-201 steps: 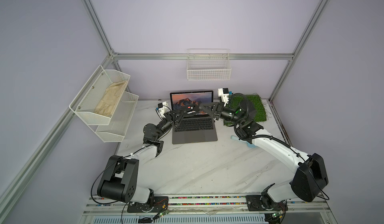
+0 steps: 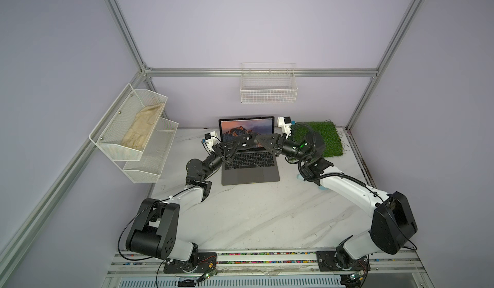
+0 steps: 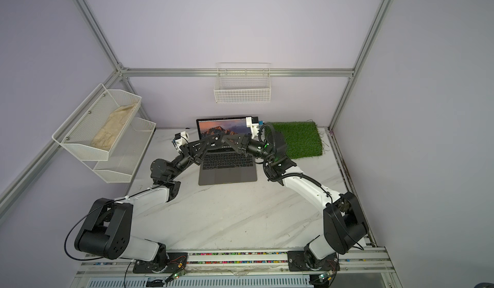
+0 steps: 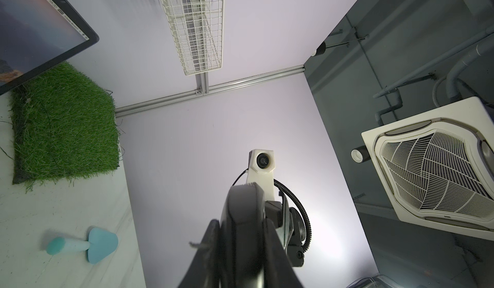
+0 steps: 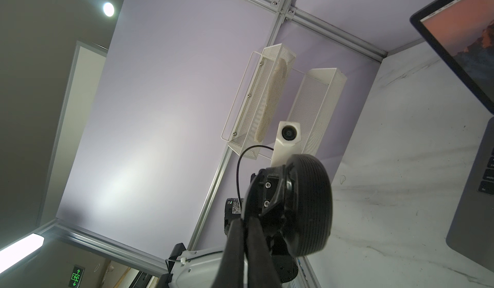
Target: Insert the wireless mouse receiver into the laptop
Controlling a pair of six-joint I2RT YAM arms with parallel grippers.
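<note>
A dark rounded mouse (image 4: 244, 231) is pinched between the fingers of my left gripper, which is shut on it above the laptop. In the right wrist view the same mouse (image 5: 308, 205) shows a ribbed dark side. My right gripper is shut, its fingertips close against the mouse; whether they touch it, or have something thin between them, cannot be told. The laptop (image 2: 250, 176) stands open below both grippers, its screen lit. I cannot make out the small receiver in any view.
Green turf (image 2: 324, 136) lies right of the laptop. A blue spatula-like tool (image 4: 100, 244) is on the table, mostly behind my right arm from above. White baskets hang on the left (image 2: 133, 133) and back (image 2: 268, 87). The table's front stretch is clear.
Over the last second my right arm has moved a little left and its gripper has drawn closer to the mouse. The left arm has barely shifted.
</note>
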